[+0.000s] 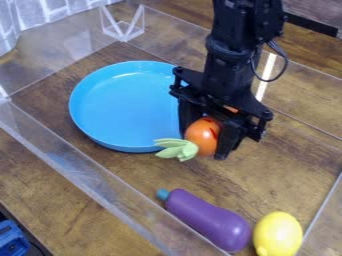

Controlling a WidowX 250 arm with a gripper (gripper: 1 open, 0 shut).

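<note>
My black gripper (214, 126) is shut on an orange toy carrot (202, 136) with pale green leaves, held beside the right rim of a blue plate (114, 105). The leaves hang toward the lower left, at the plate's near right edge.
A purple toy eggplant (207, 220) and a yellow lemon (278, 236) lie at the lower right of the wooden surface. Clear plastic walls (80, 172) run along the edges. A blue object (11, 240) sits outside at the lower left. Bare wood lies right of the gripper.
</note>
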